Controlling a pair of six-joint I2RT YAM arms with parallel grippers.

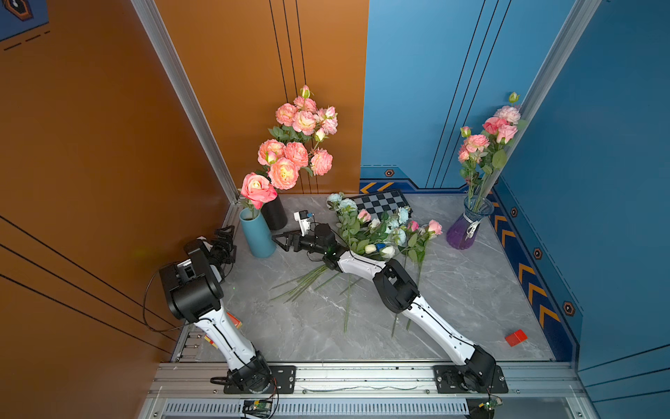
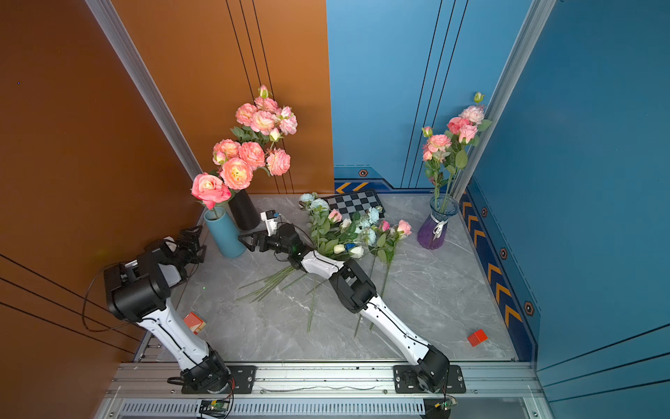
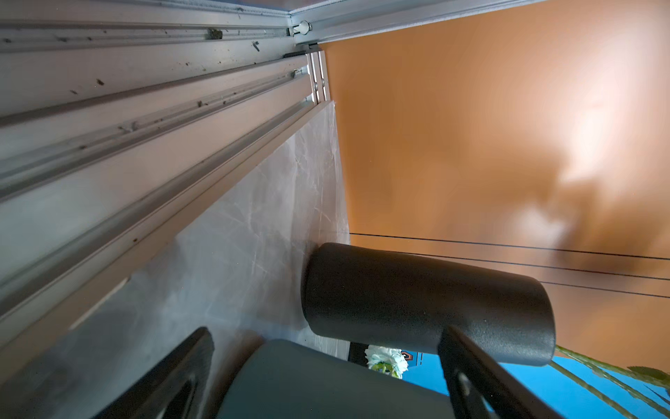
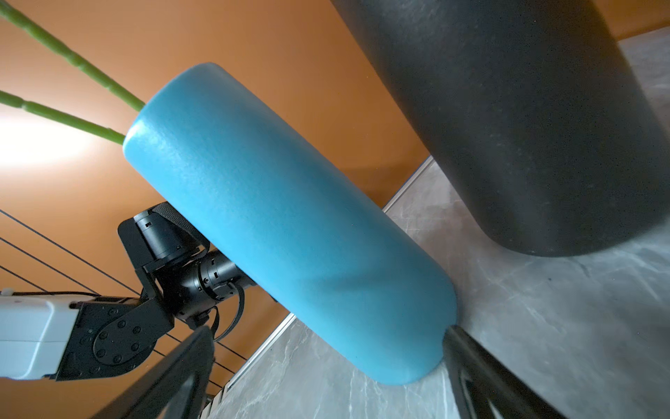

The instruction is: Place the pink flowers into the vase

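Observation:
Pink flowers [image 1: 258, 190] stand in the teal vase [image 1: 257, 234] at the table's left side. Behind it, a black vase [image 1: 275, 212] also holds pink roses [image 1: 283, 174]. On the right, a purple vase [image 1: 462, 232] carries more pink flowers [image 1: 477, 143]. My left gripper [image 1: 226, 244] is open just left of the teal vase; in the left wrist view the teal vase [image 3: 314, 387] shows between its fingers. From the right side, my open right gripper [image 1: 279, 241] faces the same vase, close to its lower part. Neither gripper holds anything.
Mixed cut flowers [image 1: 380, 234] lie mid-table, partly under the right arm, near a checkered board [image 1: 382, 202]. A red block [image 1: 515, 338] sits front right. An orange box [image 2: 194, 322] lies front left. The front middle table is mostly clear.

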